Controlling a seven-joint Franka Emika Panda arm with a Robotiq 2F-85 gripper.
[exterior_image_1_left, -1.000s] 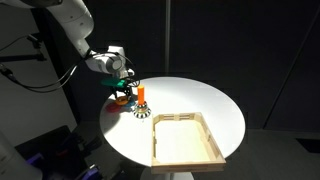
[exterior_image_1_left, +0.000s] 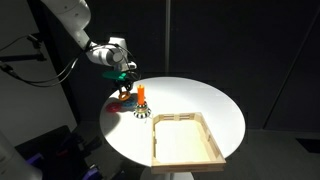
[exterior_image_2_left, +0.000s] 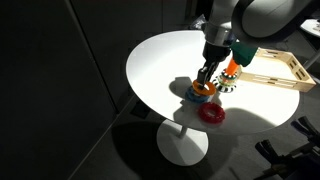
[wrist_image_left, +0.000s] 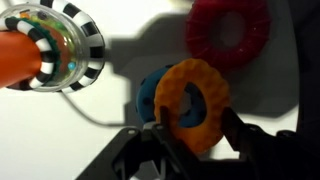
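Note:
An orange ring (wrist_image_left: 190, 105) is between the fingers of my gripper, which looks shut on its near part. Below it in the wrist view lies a blue ring (wrist_image_left: 147, 95), partly covered by the orange one. Exterior view 2 has the orange ring (exterior_image_2_left: 203, 88) just above the blue ring (exterior_image_2_left: 196, 97), under my gripper (exterior_image_2_left: 203, 79); the exact gap between the rings is hard to tell. A red ring (exterior_image_2_left: 211, 113) rests on the white table beside them. In exterior view 1 the orange ring (exterior_image_1_left: 125, 96) is small beneath the arm.
Close by stands a clear toy with a checkered rim and an orange post (exterior_image_1_left: 141, 94). A shallow wooden tray (exterior_image_1_left: 185, 139) occupies the table's front right in exterior view 1. The round white table (exterior_image_1_left: 190, 95) is bare behind the tray.
The arm has risen a little in exterior view 1. The orange ring appears slightly higher too, while the toy and tray have stayed put.

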